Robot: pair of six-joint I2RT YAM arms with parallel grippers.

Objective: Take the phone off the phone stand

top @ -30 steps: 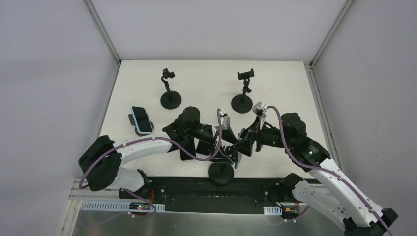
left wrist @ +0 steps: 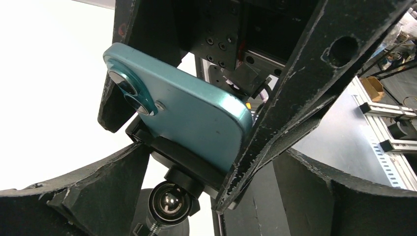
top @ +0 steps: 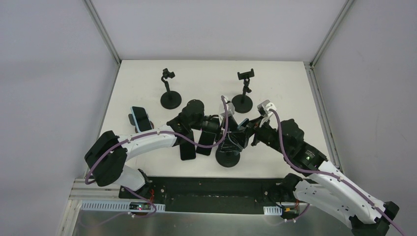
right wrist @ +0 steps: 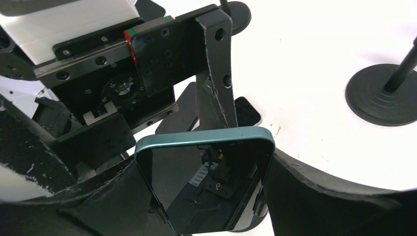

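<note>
A teal phone (left wrist: pixel 189 115) sits above the black clamp (left wrist: pixel 187 160) of a phone stand, whose ball joint (left wrist: pixel 169 201) shows below it. In the right wrist view my right gripper is shut on the phone, its fingers (right wrist: pixel 314 196) at the two side edges. My left gripper is open, its fingers (left wrist: pixel 324 196) on either side of the stand's clamp and joint, with a gap on the right. From above, the stand's round base (top: pixel 227 158) shows below the grippers; the arms hide most of the phone.
Two empty stands (top: pixel 170 100) (top: pixel 241 103) stand at the back. Another phone (top: pixel 141 119) rests on a holder at the left. Dark flat phones (top: pixel 187 151) (top: pixel 204 143) lie beside the left forearm. The table's right side is clear.
The stand's base has shifted toward the back and slightly right. Both grippers have moved with it; the left arm reaches farther right, and the phone stays between the right fingers.
</note>
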